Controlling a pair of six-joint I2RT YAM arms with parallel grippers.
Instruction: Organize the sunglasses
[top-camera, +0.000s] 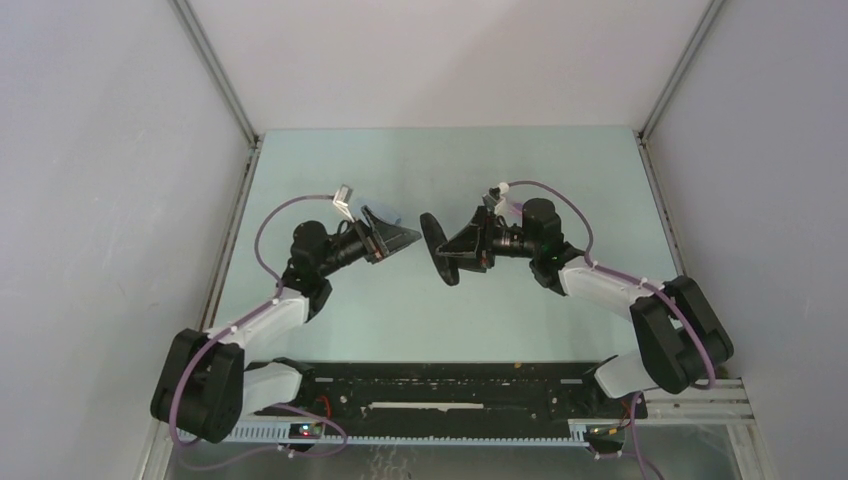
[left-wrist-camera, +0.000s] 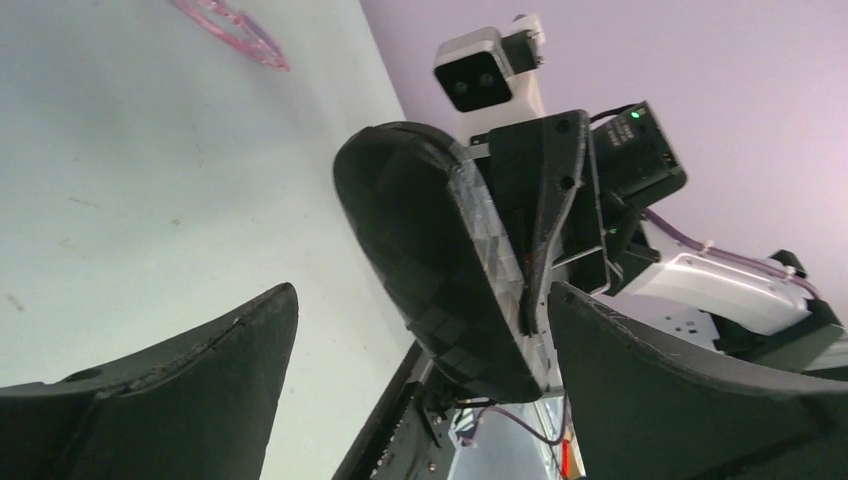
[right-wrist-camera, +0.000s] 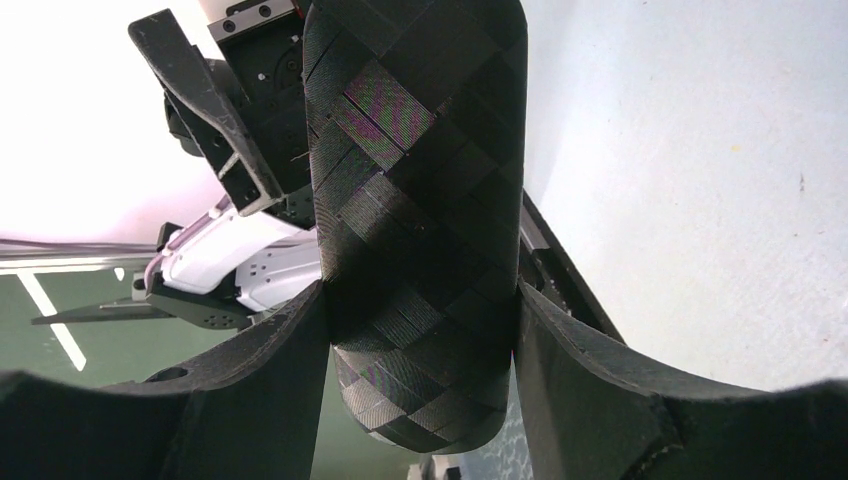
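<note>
My right gripper is shut on a long black woven-pattern glasses case (right-wrist-camera: 415, 200), with one finger pressed to each side. Seen from above, the case (top-camera: 438, 249) is held up off the table near its middle, its long side facing my left arm. My left gripper (top-camera: 398, 247) is open, its tips a short way left of the case and nothing between them. From the left wrist, the case (left-wrist-camera: 430, 260) appears ahead between the spread fingers, apart from them. Pink-framed sunglasses (left-wrist-camera: 238, 32) lie on the table, mostly hidden from above by the right arm.
A folded light-blue cloth (top-camera: 382, 208) lies behind my left gripper, partly covered by it. The pale table (top-camera: 440, 325) is clear in front and at the back. Walls rise on both sides.
</note>
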